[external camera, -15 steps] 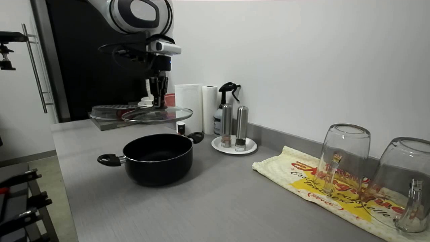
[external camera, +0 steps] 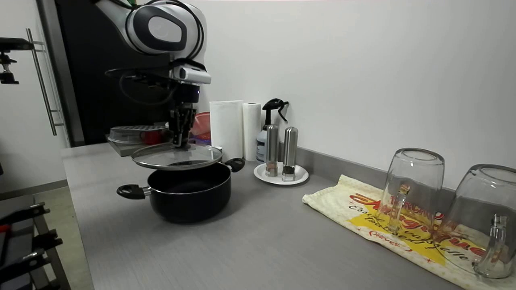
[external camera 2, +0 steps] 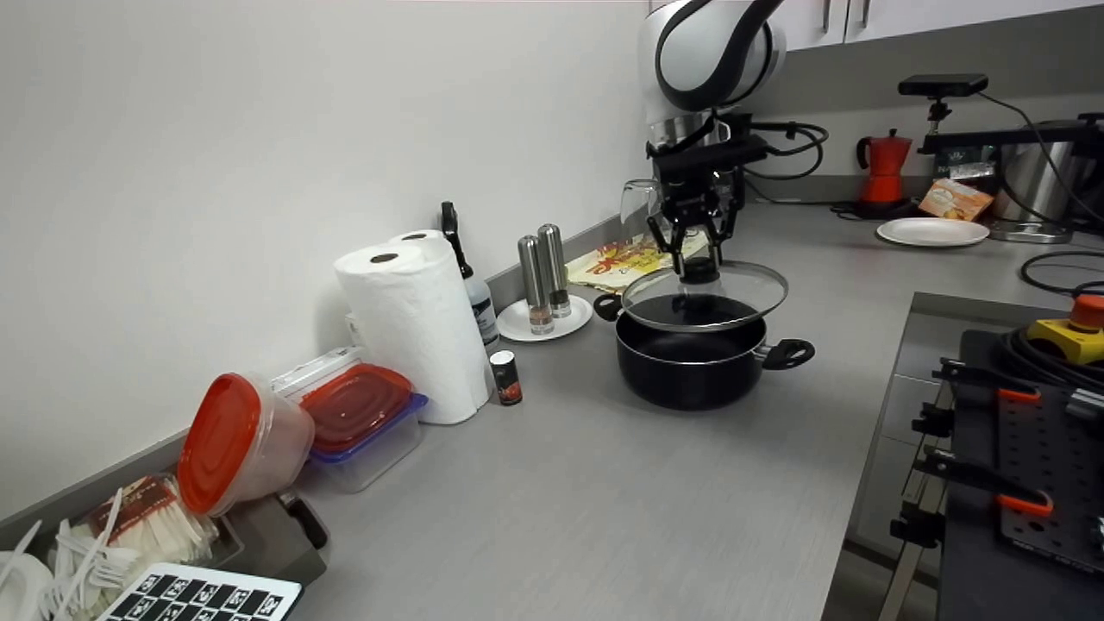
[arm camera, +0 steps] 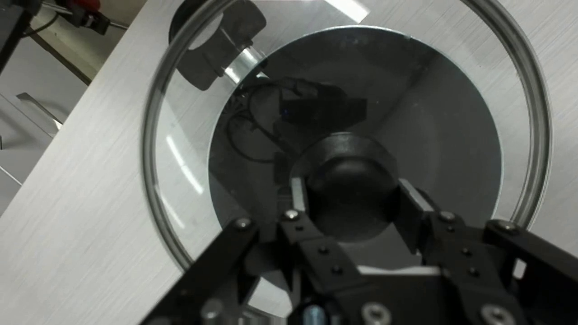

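My gripper is shut on the black knob (arm camera: 352, 195) of a glass lid with a metal rim. The lid (external camera: 162, 157) hangs roughly level just above the black pot (external camera: 191, 203), with a gap between rim and pot showing in both exterior views. In exterior view 2 the lid (external camera 2: 761, 290) is over the pot (external camera 2: 688, 378), shifted somewhat toward the back. Through the glass, the wrist view shows the pot's dark inside (arm camera: 433, 124) and one of its side handles (arm camera: 216, 54). The pot looks empty.
Behind the pot stand a white plate (external camera: 304, 176) with two metal grinders, paper towel rolls (external camera: 225, 128) and a small dark jar (external camera 2: 506, 378). Two glass mugs rest upside down on a printed cloth (external camera: 329, 200). The counter's front is clear.
Still gripped by the knob, the lid has come down closer to the pot and moved slightly left in exterior view 1. The pot has stayed in place.
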